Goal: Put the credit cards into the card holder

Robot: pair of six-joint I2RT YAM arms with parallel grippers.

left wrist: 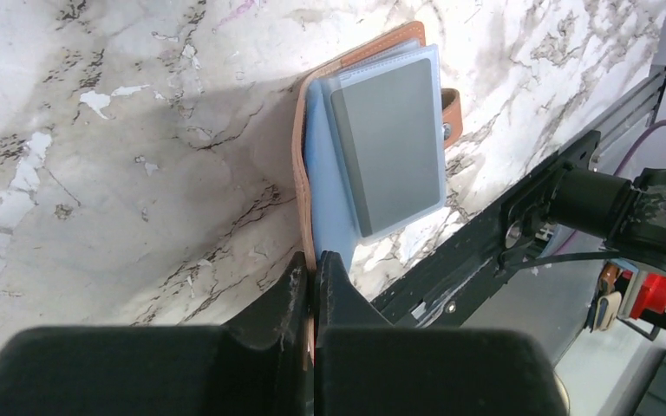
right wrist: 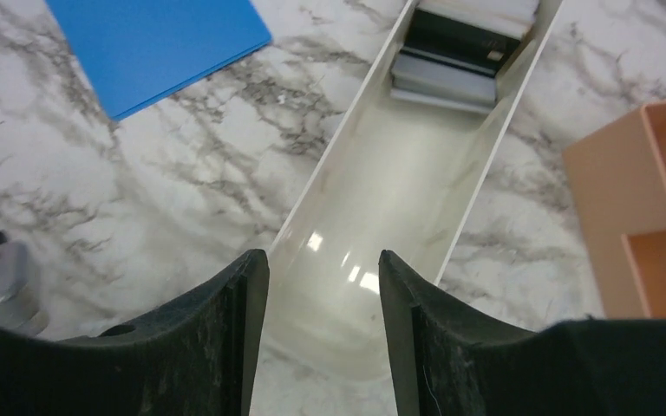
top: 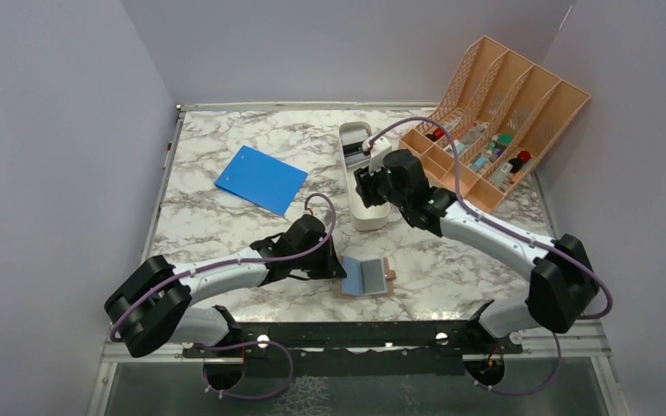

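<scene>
The brown card holder (top: 389, 263) lies spread near the table's front edge, with blue and clear grey sleeves (left wrist: 390, 143). My left gripper is shut on the holder's thin left edge, its black fingers pinching the brown cover. Over the long white tray (right wrist: 390, 186) hangs my right gripper, part open, nothing between its fingers. Cards stand at the tray's far end: a black card (right wrist: 451, 43) and a grey card (right wrist: 444, 82), with pale ones behind. In the top view my right hand hides the tray's middle.
A blue sheet (top: 261, 179) lies left of the tray. At the back right, a tan sectioned organizer (top: 494, 121) holds several small bottles, close to the tray's right side. Bare marble (top: 208, 234) is free on the left.
</scene>
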